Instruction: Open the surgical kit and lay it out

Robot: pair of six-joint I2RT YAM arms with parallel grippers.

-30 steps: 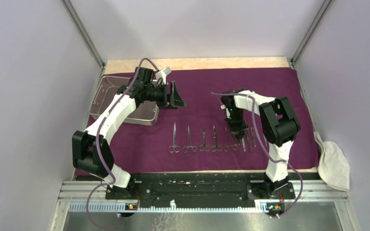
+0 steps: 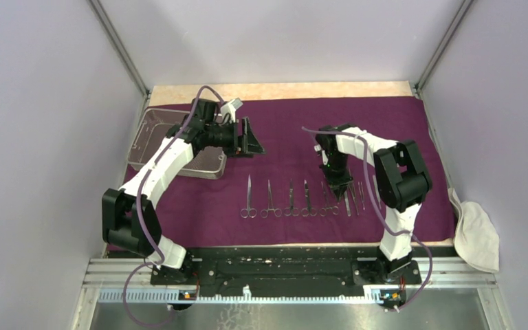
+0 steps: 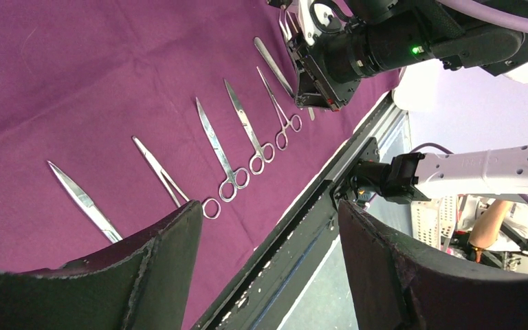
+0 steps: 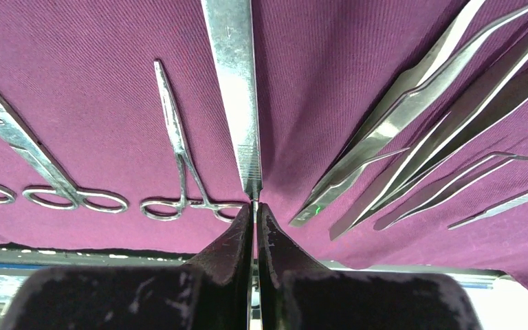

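Note:
Several scissors and clamps lie in a row on the purple cloth (image 2: 282,130), among them large scissors (image 3: 86,203) and a small clamp (image 4: 175,124). My left gripper hangs open above the cloth at the tray's right, nothing between its fingers. My right gripper is shut over the lower end of a flat steel instrument (image 4: 230,82); whether it grips that end is unclear. To its right, several tweezers (image 4: 412,96) lie on the cloth, some crowded together.
The metal tray (image 2: 139,148) stands at the back left, partly under my left arm. A white cloth (image 2: 476,237) lies beyond the right edge. The back middle of the purple cloth is clear.
My right arm has shifted very slightly over the instruments in the top view. The left arm is almost still, and the instruments look unchanged.

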